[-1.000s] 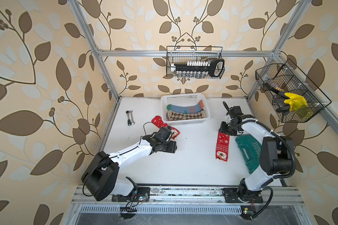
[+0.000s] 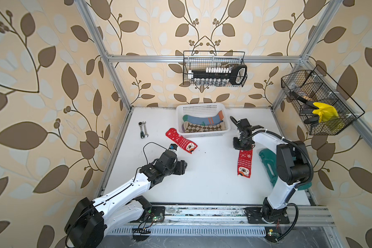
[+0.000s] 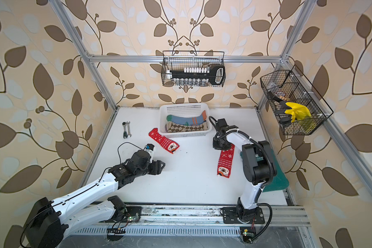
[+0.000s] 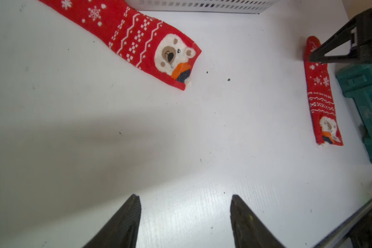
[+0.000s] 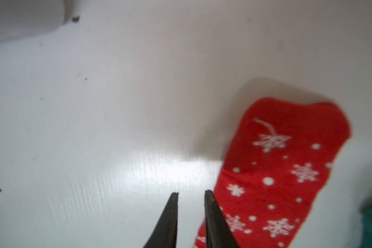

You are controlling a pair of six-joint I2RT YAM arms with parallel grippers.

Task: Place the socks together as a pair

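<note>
Two red socks with snowflakes and bear faces lie on the white table. The left sock (image 2: 177,137) lies diagonally in front of the basket; the right sock (image 2: 244,163) lies lengthwise at the right. My left gripper is open and empty over bare table, in front of the left sock. My right gripper is part open, just above the right sock's left edge near its toe end (image 5: 285,136), its fingers a little apart with nothing seen between them.
A white basket (image 2: 202,134) with other socks stands at the back. Two wrenches (image 2: 143,130) lie back left. A teal case (image 2: 270,169) lies right of the right sock, partly under the right arm. Wire baskets hang on the walls; the middle and front table are clear.
My left gripper has drawn back toward the front left, uncovering more of the left sock. My right gripper has moved a little to the left and down over the right sock.
</note>
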